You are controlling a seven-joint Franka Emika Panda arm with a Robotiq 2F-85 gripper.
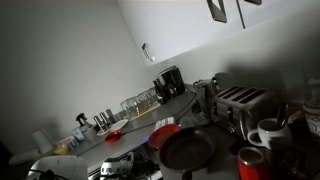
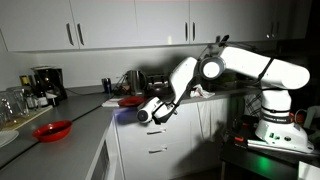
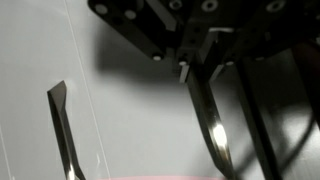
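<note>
My gripper [image 2: 149, 115] hangs at the white drawer fronts [image 2: 170, 162] below the counter in exterior view 2. In the wrist view it fills the top of the frame, its small fingertips close by the upper end of a dark metal bar handle [image 3: 209, 120]. Whether they touch or grasp that bar I cannot tell. A second bar handle [image 3: 65, 135] stands apart at the left, against a pale panel with thin seams. Only part of the arm [image 1: 120, 168] appears at the bottom of exterior view 1.
On the counter are a black pan [image 1: 187, 149], a red plate [image 1: 163, 134], a toaster [image 1: 240, 102], a red mug [image 1: 252, 164] and a white mug [image 1: 270, 134]. A red bowl [image 2: 52, 131] sits farther left. Upper cabinets [image 2: 140, 25] hang above.
</note>
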